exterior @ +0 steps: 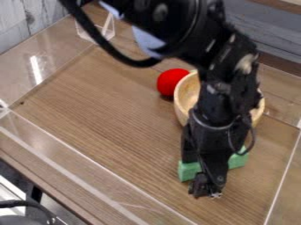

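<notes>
My black gripper (202, 171) is low over a mint green block (233, 162) at the lower right, its fingers open around the block and partly hiding it. A tan bowl (186, 91) stands behind the arm, largely hidden by it. A red round object (172, 81) lies just left of the bowl.
The wooden table (100, 132) is clear across the left and front. A clear plastic item (94, 26) stands at the back left. Dark cables lie at the bottom left corner.
</notes>
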